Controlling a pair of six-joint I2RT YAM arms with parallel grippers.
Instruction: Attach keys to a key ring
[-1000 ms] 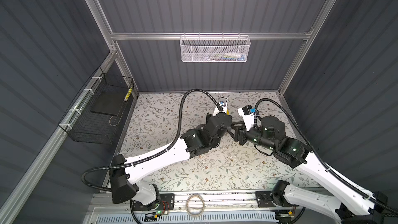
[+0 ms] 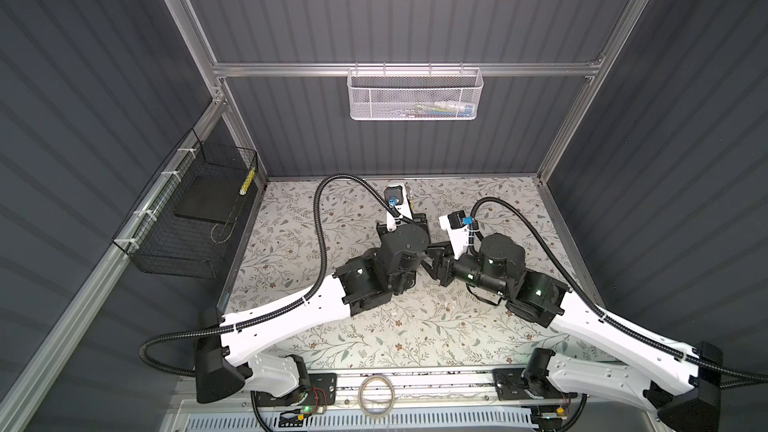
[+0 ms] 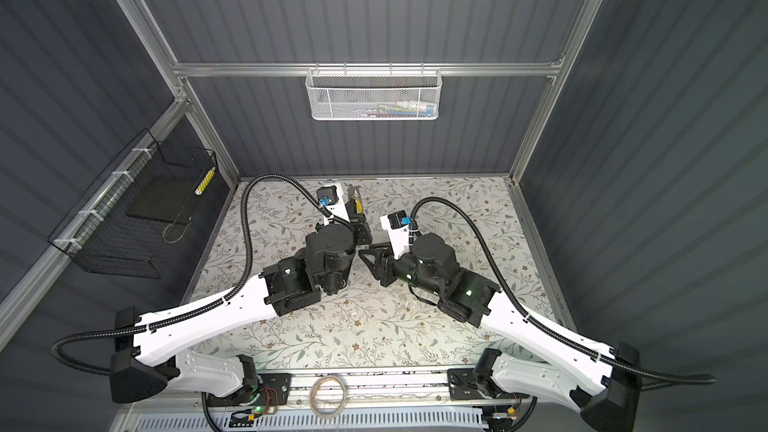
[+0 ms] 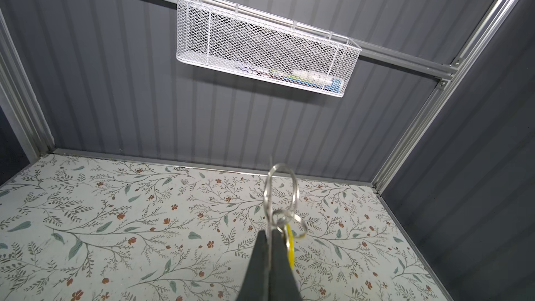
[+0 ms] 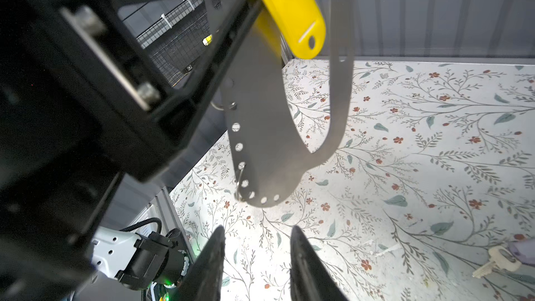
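Observation:
In the left wrist view, silver rings [image 4: 295, 186] and a yellow piece [image 4: 290, 245] stand up at the tips of my left gripper, which is shut on a steel plate with holes, blurred. In the right wrist view, the steel plate with holes [image 5: 262, 145] and the yellow piece [image 5: 295, 16] hang beside the black left gripper body. My right gripper is part open below the plate, nothing between its fingers. A key with a lilac head [image 5: 498, 259] lies on the table at right.
The floral table [image 2: 296, 232] is mostly bare around the two close-set arms. A white mesh basket [image 2: 376, 96] hangs on the back wall, a black wire basket [image 2: 192, 248] on the left wall.
Both arms have shifted left over the last second, staying close together above the middle of the table.

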